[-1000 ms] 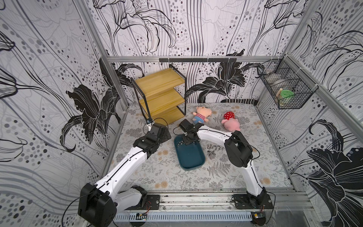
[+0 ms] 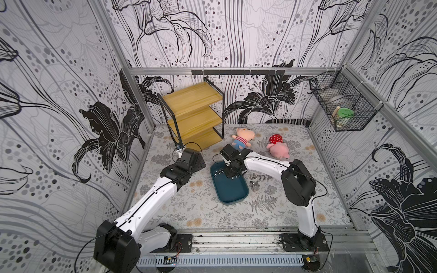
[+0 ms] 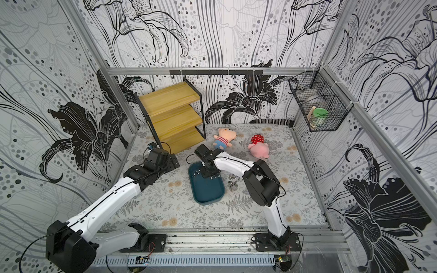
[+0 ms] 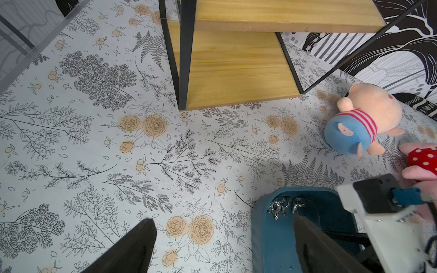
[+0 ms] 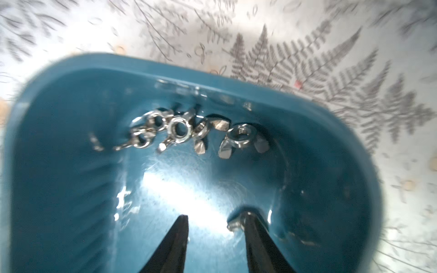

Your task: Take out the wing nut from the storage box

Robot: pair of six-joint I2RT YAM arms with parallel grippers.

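Several silver wing nuts (image 5: 179, 129) lie along the far inner wall of the dark teal storage box (image 2: 229, 193); another (image 5: 239, 222) lies apart on its floor, near my right gripper. That gripper is open over the box, nothing between its fingertips. My left gripper stands open left of the box, above the table. More small metal nuts (image 3: 232, 185) lie on the table just right of the box.
A wooden shelf unit (image 2: 191, 97) stands at the back left. Two plush toys (image 2: 243, 136) sit behind the box. A wire basket (image 2: 346, 122) hangs on the right wall. The table's front left is clear.
My right arm has shifted a little to the right and toward the front, its wrist still over the box. My left arm has not visibly moved.
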